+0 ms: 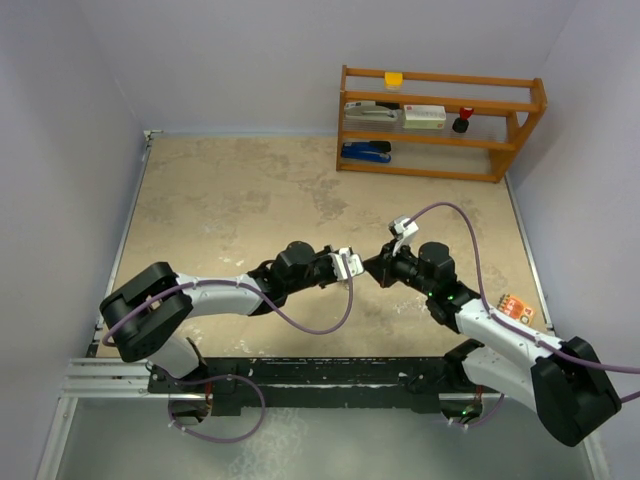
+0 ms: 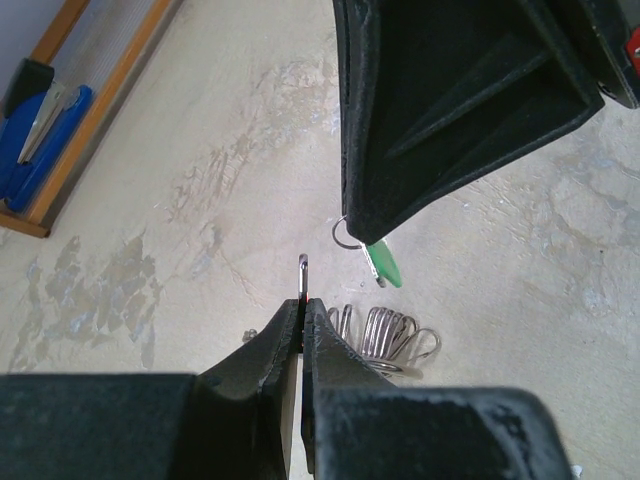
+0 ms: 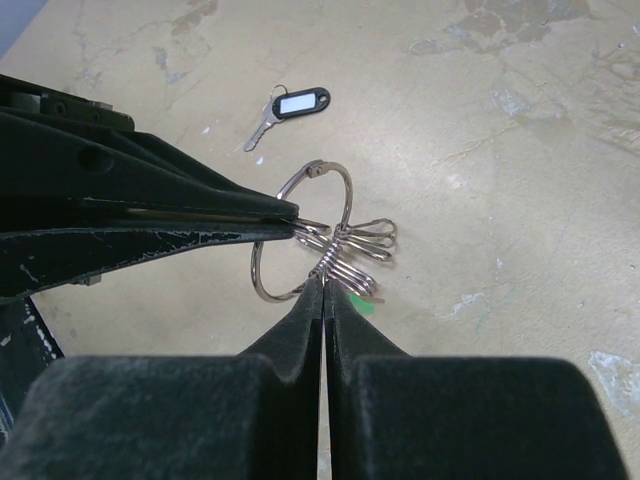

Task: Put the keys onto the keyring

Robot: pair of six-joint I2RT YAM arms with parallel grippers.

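A large silver keyring (image 3: 348,190) with several small metal clips (image 3: 350,270) hangs from my left gripper, which is shut on one of the clips. In the left wrist view one of this keyring's clips (image 2: 303,275) shows nearly edge-on above my left gripper, the others (image 2: 385,335) behind. My right gripper is shut at a small green-tagged key (image 2: 383,264), whose thin wire loop sticks out beside the fingertips. In the right wrist view only a bit of the green tag (image 3: 362,305) shows beyond my right gripper; exact contact there is hidden.
A key with a black tag (image 3: 300,103) lies on the table beyond the keyring. At the back stands a wooden shelf (image 1: 440,138) with a blue stapler (image 1: 367,151). An orange patterned item (image 1: 516,308) lies at the right edge. The table's left half is clear.
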